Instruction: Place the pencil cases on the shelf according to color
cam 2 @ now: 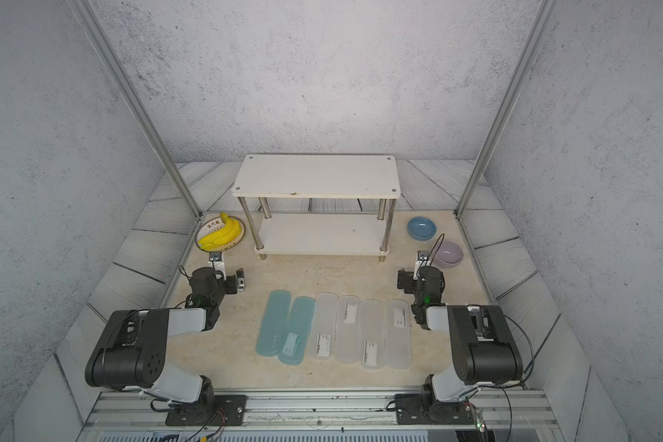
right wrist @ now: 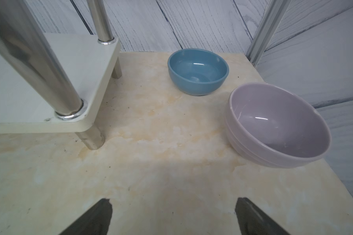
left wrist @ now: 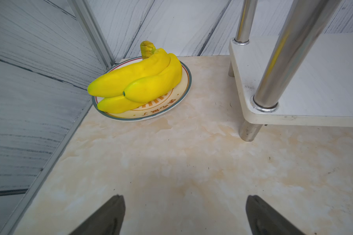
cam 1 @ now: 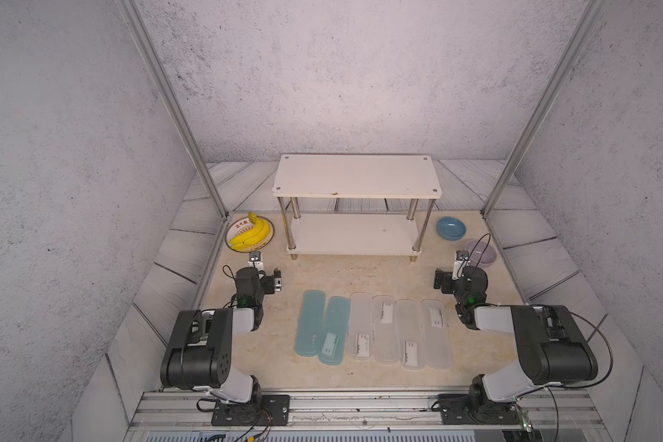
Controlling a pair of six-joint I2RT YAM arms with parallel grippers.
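Two teal pencil cases (cam 1: 311,322) lie side by side near the table's front, left of the middle. Directly to their right is a row of several clear whitish pencil cases (cam 2: 347,339), some bearing white labels. Behind them stands the white two-tier shelf (cam 1: 357,175); its top board and lower board (cam 2: 322,234) are both bare. Over the table left of the cases, my left gripper is open and empty. My right gripper, also open with nothing between its fingers, hovers to the right of the row.
At the back left, a plate (left wrist: 184,92) holds yellow bananas (left wrist: 153,80). A blue bowl (right wrist: 198,72) and a lilac bowl (right wrist: 278,125) stand right of the shelf. Metal posts (cam 1: 286,227) stand at the shelf's corners. Bare table lies between shelf and cases.
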